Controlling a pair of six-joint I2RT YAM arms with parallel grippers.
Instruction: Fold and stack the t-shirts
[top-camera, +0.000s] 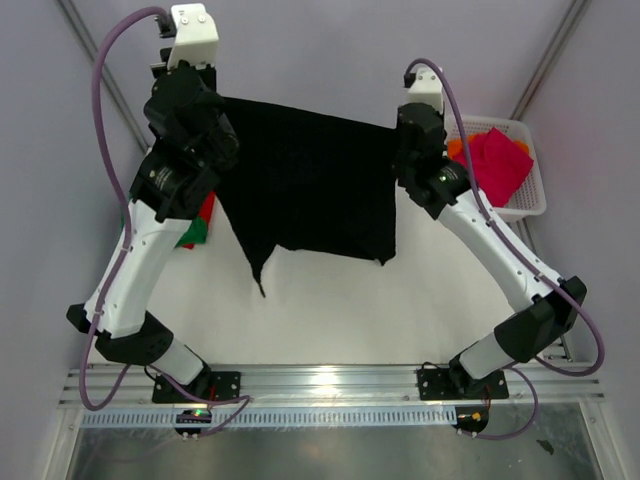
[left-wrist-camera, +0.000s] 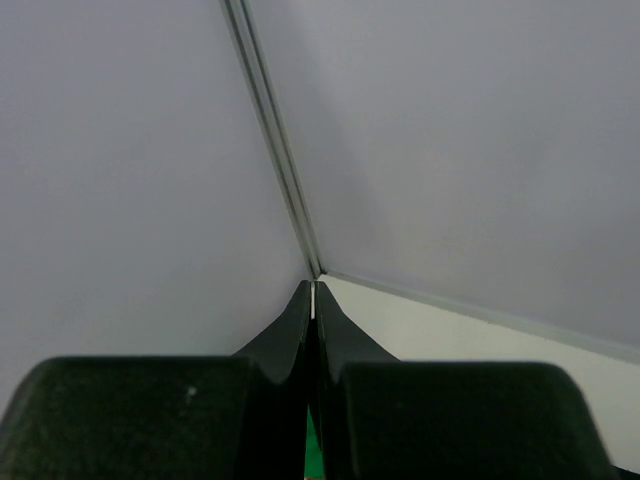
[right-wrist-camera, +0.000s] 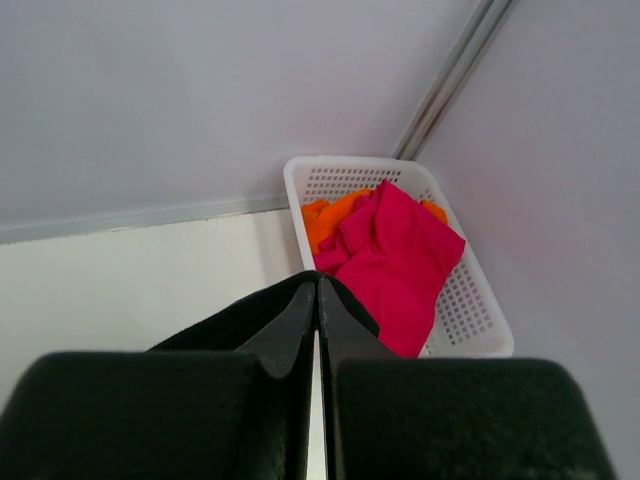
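A black t-shirt (top-camera: 305, 185) hangs stretched between my two grippers in the top view, its lower edge dangling with a pointed tip toward the front. My left gripper is shut high at the upper left corner; in the left wrist view no cloth clearly shows at its fingertips. My right gripper is shut on the shirt's upper right corner, and black cloth shows at its tips.
A white basket (top-camera: 525, 205) at back right holds red and orange shirts (right-wrist-camera: 395, 260). Green and red cloth (top-camera: 193, 232) lies at left, partly behind my left arm. The white table (top-camera: 350, 320) is clear at the front.
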